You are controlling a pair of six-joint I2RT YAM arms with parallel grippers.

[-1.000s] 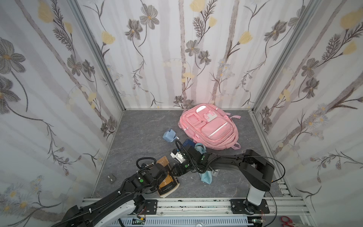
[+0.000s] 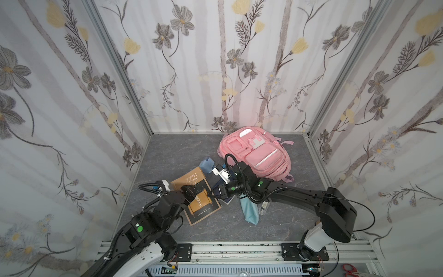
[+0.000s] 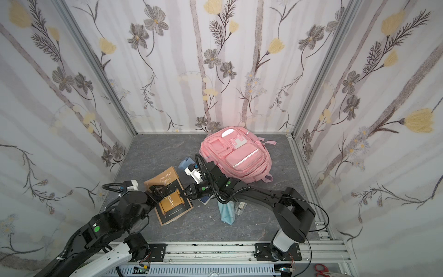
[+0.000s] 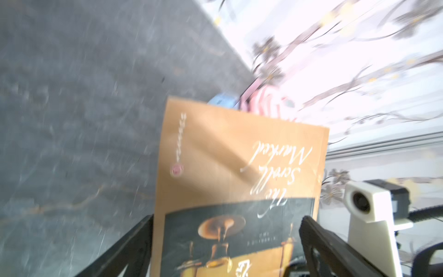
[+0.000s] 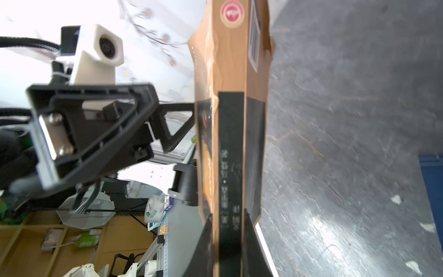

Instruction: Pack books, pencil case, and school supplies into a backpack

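A brown book (image 2: 187, 177) with a black band and white lettering hangs above the table at centre left. My right gripper is shut on its spine, with dark fingers (image 5: 253, 251) on either side. In the left wrist view, my left gripper stands open, its fingers (image 4: 133, 249) wide apart around the picture of the cover; whether they touch it I cannot tell. The pink backpack (image 2: 258, 150) lies at the back right. A teal pouch (image 2: 250, 212) and a dark blue book (image 5: 432, 189) are partly hidden by the right arm.
A light blue item (image 2: 207, 164) sits between the brown book and the backpack. Beside the teal pouch lies a small clear item (image 2: 263, 208). The back left of the grey table (image 2: 170, 150) is bare. Patterned walls close off the back and sides.
The brown book has risen and moved toward the back, turning its cover more into view. Both arms have moved back with it, the left one raised and further left.
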